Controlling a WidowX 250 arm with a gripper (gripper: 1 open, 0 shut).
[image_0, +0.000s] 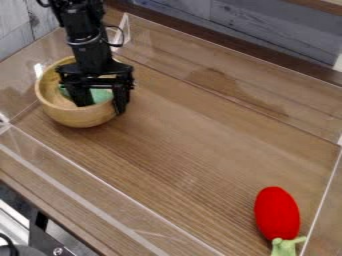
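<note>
A tan bowl sits on the wooden table at the upper left with a green object inside, partly hidden by the black gripper. The gripper hangs over and into the bowl, its fingers apart at the bowl's inside. Whether it touches the green object is hard to tell. A red object with a pale green top lies at the lower right.
The middle and upper right of the table are clear. A grey wall edge runs along the top right and upper left.
</note>
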